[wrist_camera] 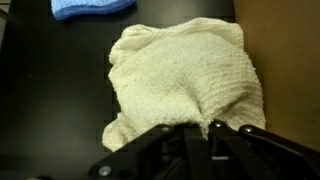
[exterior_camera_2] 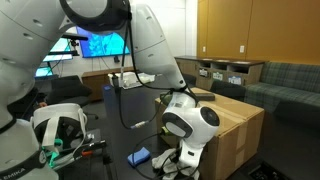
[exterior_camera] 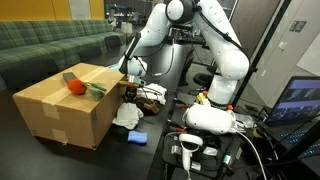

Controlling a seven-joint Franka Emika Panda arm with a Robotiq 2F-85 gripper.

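Observation:
A cream cloth (wrist_camera: pixel 185 75) hangs bunched from my gripper, whose fingers pinch its near edge in the wrist view. Exterior view 1 has the white cloth (exterior_camera: pixel 129 116) beside the cardboard box, with the gripper (exterior_camera: pixel 129 93) just above it. How much of the cloth still rests on the black table is unclear. A blue folded cloth (exterior_camera: pixel 137 138) lies flat on the table, apart from the white one; its lower part also shows at the top of the wrist view.
The large cardboard box (exterior_camera: pixel 75 120) stands close beside the gripper; a red round object (exterior_camera: pixel 77 87) and a green item (exterior_camera: pixel 96 90) sit on its top. Bare table surrounds the blue cloth.

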